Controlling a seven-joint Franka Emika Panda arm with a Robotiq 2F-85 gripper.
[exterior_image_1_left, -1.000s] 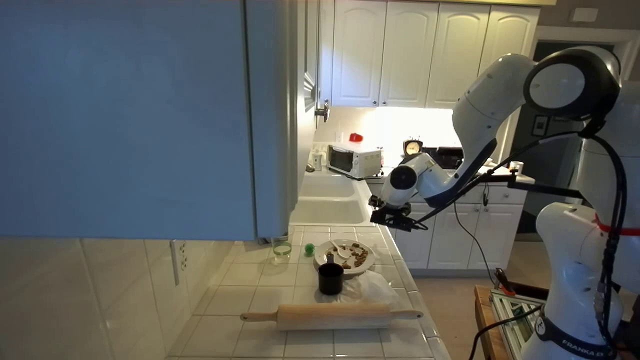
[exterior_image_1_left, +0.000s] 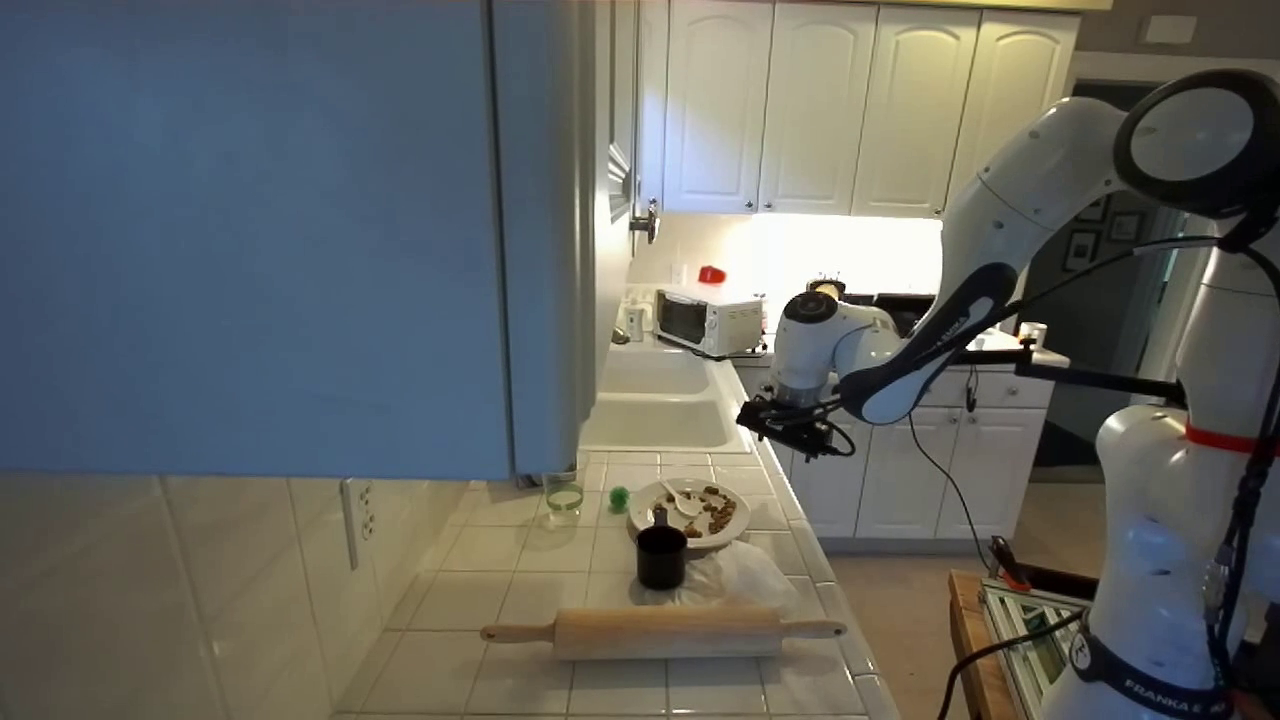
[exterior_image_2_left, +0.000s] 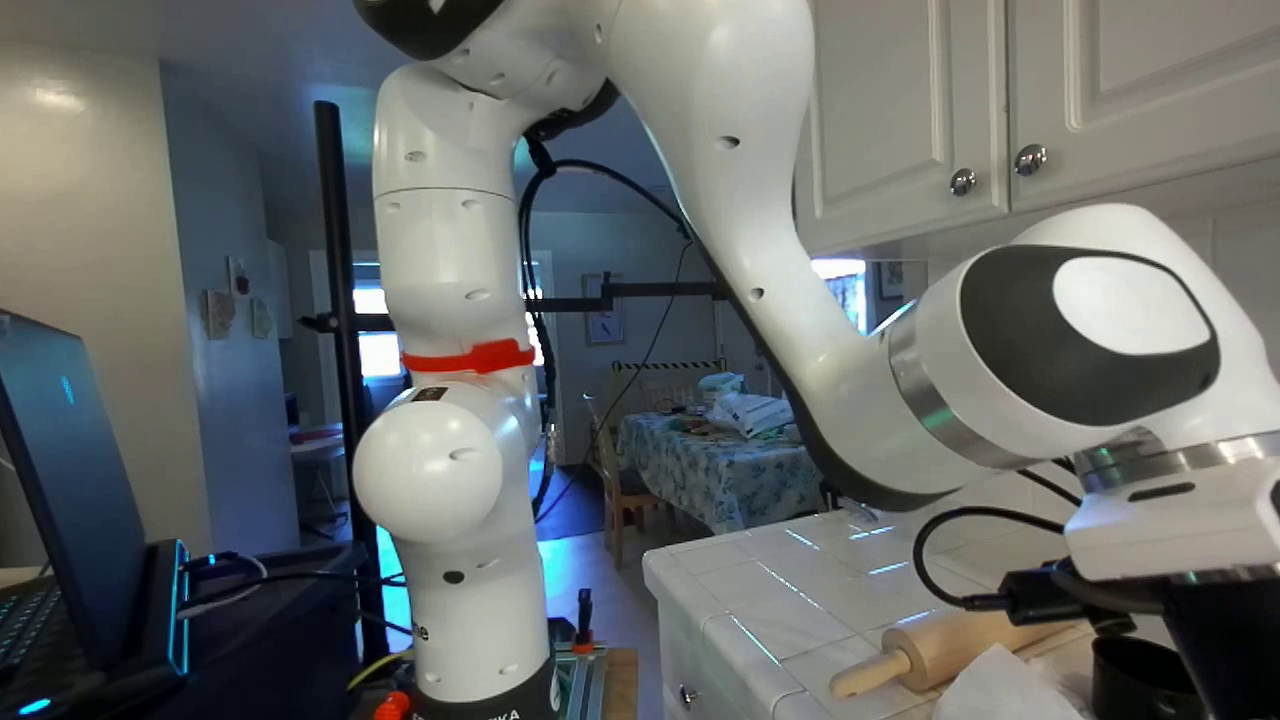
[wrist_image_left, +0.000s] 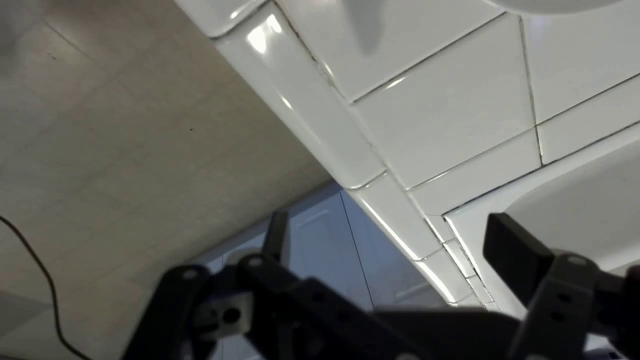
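Note:
My gripper stands open, its two dark fingers (wrist_image_left: 277, 235) wide apart with nothing between them. In the wrist view it hangs over the counter's front edge (wrist_image_left: 312, 114), with floor on one side and the sink's rim on the other. Exterior view 1 shows it in the air beside the sink, beyond the white plate (exterior_image_1_left: 734, 535), which holds brown pieces and a white spoon (exterior_image_1_left: 686, 502). On the near side of the plate is a black cup (exterior_image_1_left: 661, 562), upright. Nearest the camera, a wooden rolling pin (exterior_image_1_left: 668, 632) lies across the counter.
A clear plastic bag (exterior_image_1_left: 750, 580) lies between plate and rolling pin. A glass (exterior_image_1_left: 563, 502) and a small green item (exterior_image_1_left: 618, 498) sit left of the plate. Farther back is a white toaster oven (exterior_image_1_left: 720, 324). Overhead at left hangs a cabinet (exterior_image_1_left: 264, 240).
The arm's elbow and wrist have risen and the elbow has swung right. The gripper's tilt has changed while it stays near the same spot. Things on the counter have not moved.

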